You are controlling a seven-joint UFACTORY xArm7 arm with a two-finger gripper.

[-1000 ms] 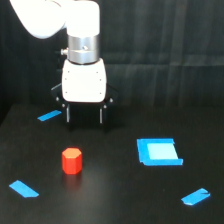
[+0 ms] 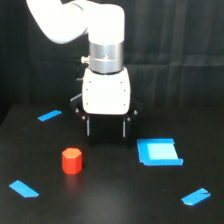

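Note:
A red block [image 2: 72, 161] with an angular outline stands on the dark table, left of the middle. To its right lies a blue-bordered square [image 2: 148, 161] with a pale middle. My gripper [image 2: 106, 126] points down, farther back than the block and between it and the square. Its two thin fingers are spread apart, and only dark background shows between them. How high the fingertips are above the table is hard to judge.
Strips of blue tape lie at the back left [image 2: 50, 115], front left [image 2: 24, 189] and front right [image 2: 196, 197]. A dark curtain [image 2: 180, 60] closes off the back. Bare table surrounds the block.
The arm has shifted to the right and somewhat lower in the view, its fingers still spread. Both the red block and the blue-bordered square are where they were.

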